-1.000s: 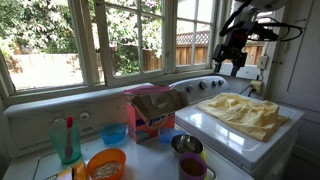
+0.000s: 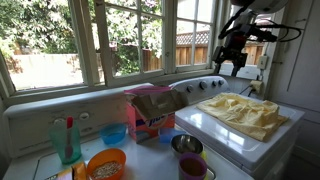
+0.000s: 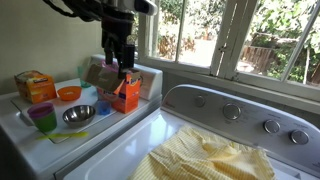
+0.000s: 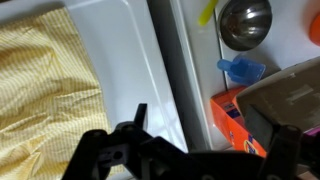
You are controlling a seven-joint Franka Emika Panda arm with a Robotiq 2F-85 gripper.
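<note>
My gripper (image 2: 227, 69) hangs above the white washer and dryer tops, its fingers apart and nothing visible between them. In the wrist view, the open gripper is over the gap between the two machines. A pale yellow striped cloth (image 4: 45, 95) lies spread and wrinkled on one machine's lid. The same cloth (image 2: 242, 115) appears at right in exterior view 1, below my gripper and apart from it. In exterior view 2, the cloth (image 3: 200, 158) is at the bottom, partly cut off by the frame.
On the other machine stand an orange box with open brown flaps (image 2: 153, 123), a metal bowl (image 2: 187, 145), an orange bowl (image 2: 106, 161), a green cup (image 2: 66, 143) and a purple cup (image 2: 192, 166). A blue scoop (image 4: 242, 69) is by the box. Windows and control panels line the back.
</note>
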